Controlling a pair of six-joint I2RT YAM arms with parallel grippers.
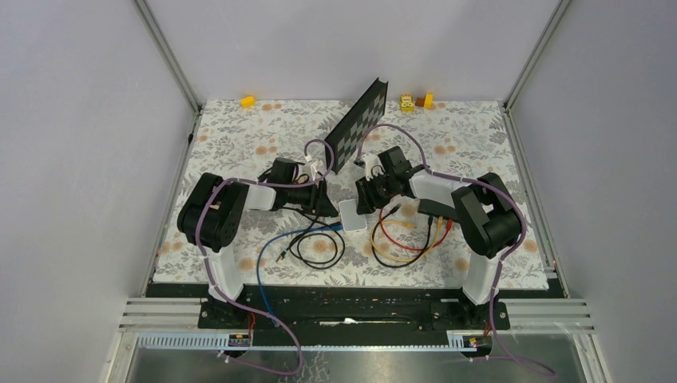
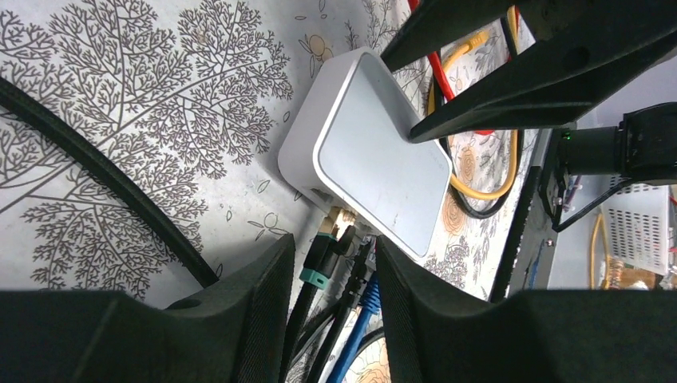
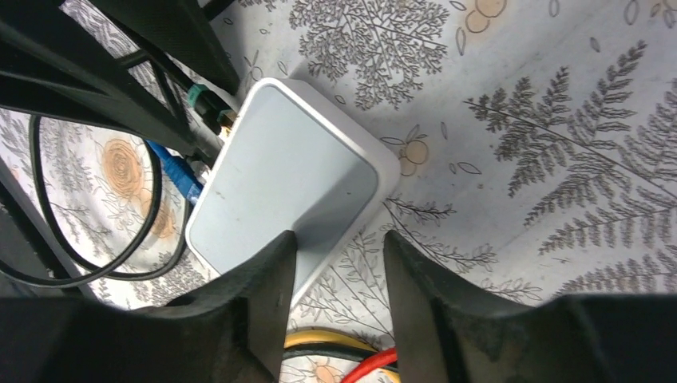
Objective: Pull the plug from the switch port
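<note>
A small white-and-grey switch (image 2: 375, 152) lies on the patterned table between both grippers. Along one side sit plugs: a black one with teal rings and a gold tip (image 2: 323, 255), and beside it a dark plug with a black cable and a blue one with a blue cable (image 2: 369, 295). My left gripper is part open around the teal-ringed plug, close to that side; whether it touches is unclear. My right gripper is part open over the switch's other end, its fingertips at or just beside the casing.
Coiled black cables and red and yellow cables (image 1: 415, 243) lie near the front on both sides. A checkered board (image 1: 355, 124) stands behind; small yellow blocks (image 1: 406, 104) sit at the back.
</note>
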